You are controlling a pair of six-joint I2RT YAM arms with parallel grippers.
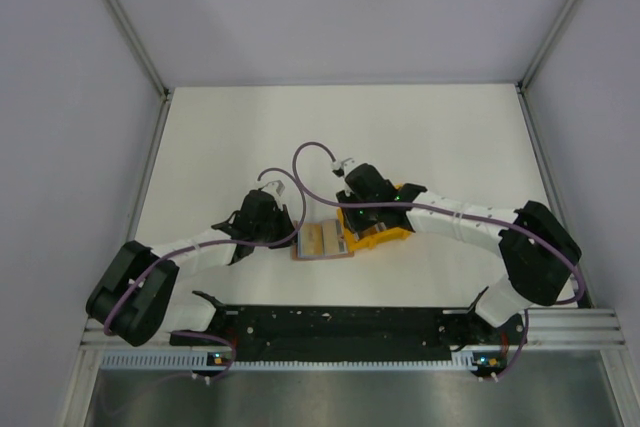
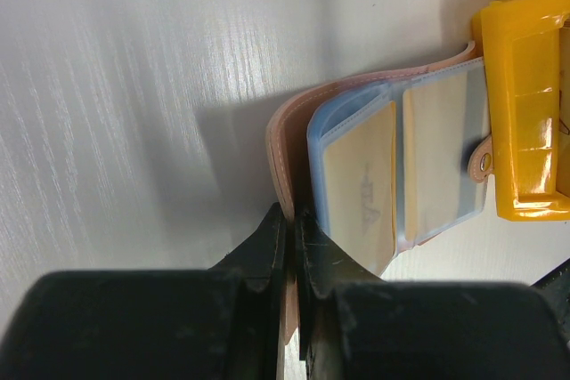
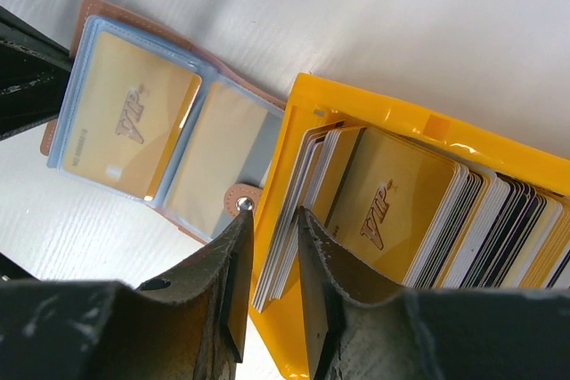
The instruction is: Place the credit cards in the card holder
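The card holder lies unfolded on the table, brown-edged with clear blue-rimmed pockets; a gold card shows in its left pocket. My left gripper is shut on the holder's left edge. Just right of the holder stands a yellow box, filled with upright cards in gold, white and black. Over the box's left end, my right gripper is part open. Its fingertips reach down at the leftmost white-edged cards; no card is clearly clamped between them.
The holder's snap tab points toward the box, whose left wall is very close to it. Behind both, the white table is bare. Thin cables loop above the arms.
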